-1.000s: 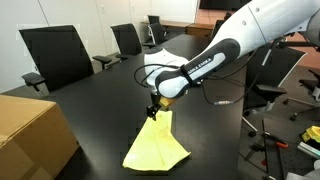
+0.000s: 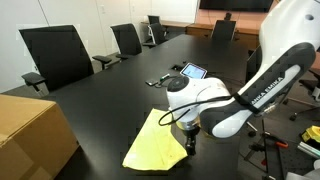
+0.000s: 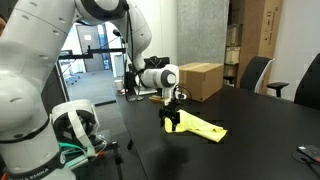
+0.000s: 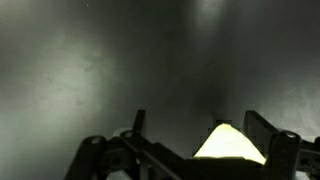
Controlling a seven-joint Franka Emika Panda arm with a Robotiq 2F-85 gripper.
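A yellow cloth [image 2: 154,148] lies spread on the dark table, with one corner of it [image 4: 228,145] showing at the bottom of the wrist view. My gripper [image 2: 190,145] is low over the table beside the cloth's right corner in exterior view 1. In the wrist view the gripper has its two fingers wide apart, and a corner of the cloth shows between their tips. Exterior view 2 has the gripper [image 3: 172,119] at the near left end of the cloth [image 3: 203,128]. Whether the fingertips touch the table is unclear.
A cardboard box [image 2: 35,140] stands on the table's left side in exterior view 1. Small dark items and a tablet-like object [image 2: 193,71] lie farther back. Chairs [image 2: 57,55] line the far edge. Table between the box and the cloth is clear.
The arm has swung from the cloth's far end, along its right side, to the near right corner in exterior view 1, and is lower now. The cloth looks unmoved.
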